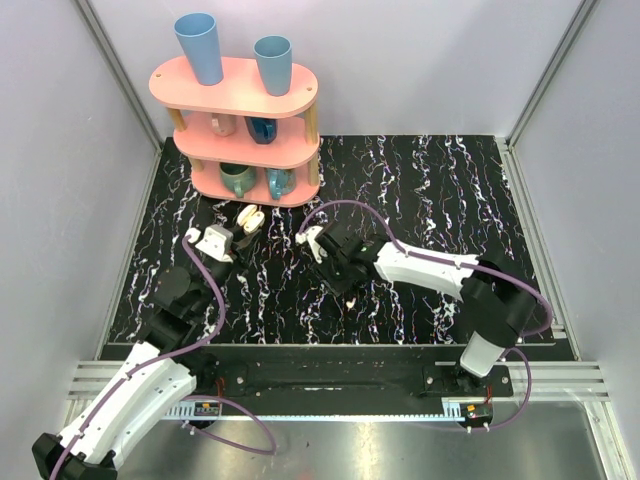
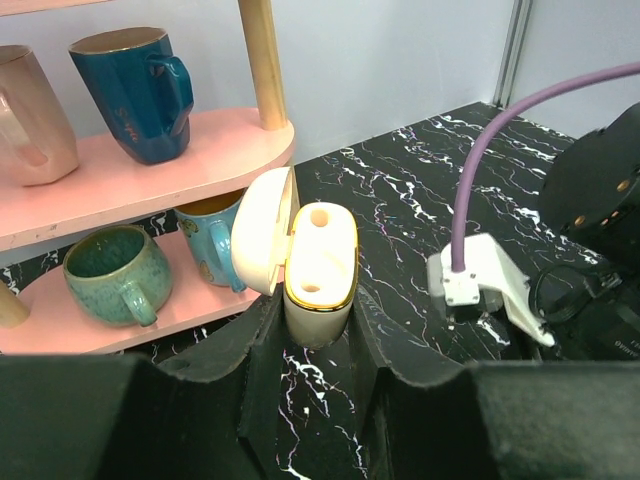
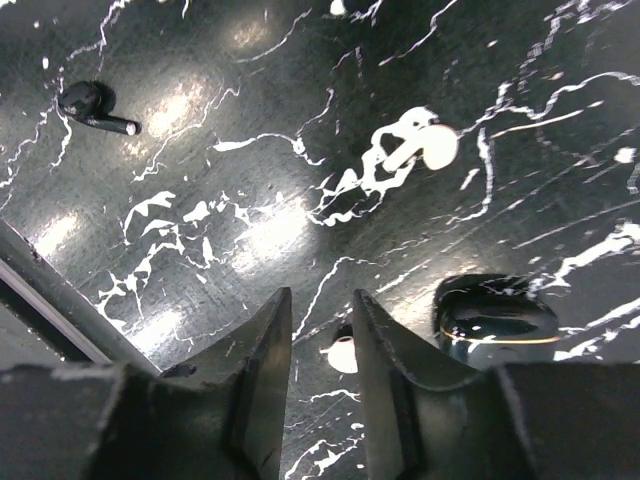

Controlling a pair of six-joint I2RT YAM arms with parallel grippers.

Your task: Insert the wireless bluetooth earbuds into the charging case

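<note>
My left gripper is shut on the cream charging case [image 2: 325, 255], whose lid [image 2: 262, 230] stands open. The wells that show in it look empty. Over the dark marble table, my right gripper has its fingers parted with nothing clasped between them. Through that gap a pale earbud [image 3: 342, 355] shows beyond the fingertips, apparently down on the tabletop, away from the case; the fingers partly hide it. Another pale earbud [image 3: 430, 148] lies on the marble ahead. From above, a pale earbud [image 1: 350, 304] shows by the right fingertips.
A black earbud [image 3: 90, 104] rests near the table edge [image 3: 60, 300]. A shiny black case [image 3: 497, 318] sits right of my right gripper. The pink shelf [image 1: 235, 85] with cups stands at the back left. Open marble lies at the back right.
</note>
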